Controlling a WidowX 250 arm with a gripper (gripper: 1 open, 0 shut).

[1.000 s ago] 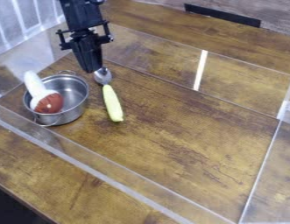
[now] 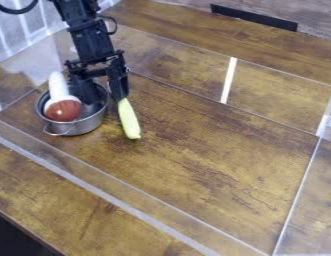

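My gripper (image 2: 97, 70) is low at the upper left, open, over the back of a grey metal pot (image 2: 77, 122) and near the top end of a pale yellow-green elongated object (image 2: 128, 121) lying on the wooden table. The pot holds a white elongated object (image 2: 57, 86) and a red round item (image 2: 66, 109). Whether anything lies between the fingers is hard to tell; the grey spoon-like item seen earlier there is mostly hidden.
The wooden tabletop (image 2: 221, 170) is clear across the centre and right. Clear panel edges run along the table's sides, and a dark slot (image 2: 255, 16) is at the back.
My gripper has come down and forward from the back, toward the space between the pot and the yellow-green object. The pot and the objects in it have shifted slightly to the right and back; the yellow-green object appears in the same place.
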